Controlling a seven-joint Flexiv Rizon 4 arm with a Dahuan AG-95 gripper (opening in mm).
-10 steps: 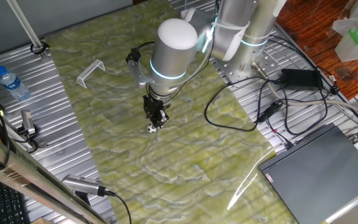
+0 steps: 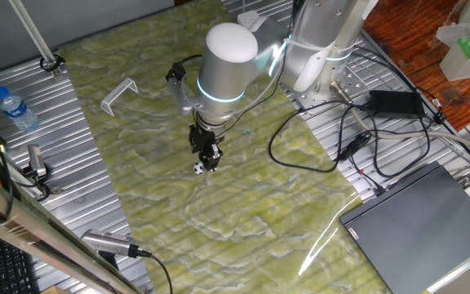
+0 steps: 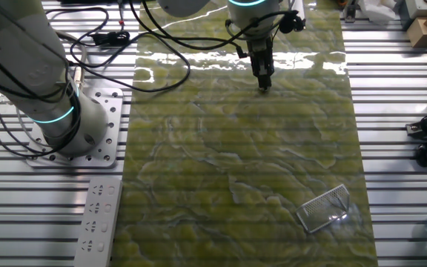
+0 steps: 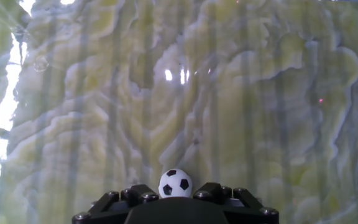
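A small white ball with black patches (image 4: 176, 184) appears in the wrist view between the two black fingertips of my gripper. Its lower part is hidden behind the dark gripper body. In exterior view 1 the ball (image 2: 198, 168) is at the patterned green mat, with my gripper (image 2: 208, 163) pointing down close beside it on the right. Exterior view 2 shows my gripper (image 3: 264, 83) low over the mat; the ball is not visible there. Whether the fingers press on the ball or stand just clear of it cannot be told.
A white mesh bracket (image 3: 325, 208) stands on the mat, well away from my gripper. Clear mat (image 2: 243, 220) surrounds the ball. A looped black cable (image 2: 280, 159) lies over the mat's edge near the arm's base. A water bottle (image 2: 16, 110) and a laptop (image 2: 419, 233) are off the mat.
Over the last second my gripper has shifted slightly down and right in exterior view 1, beside the ball. The ball stays about where it was. Little differs from a second ago.
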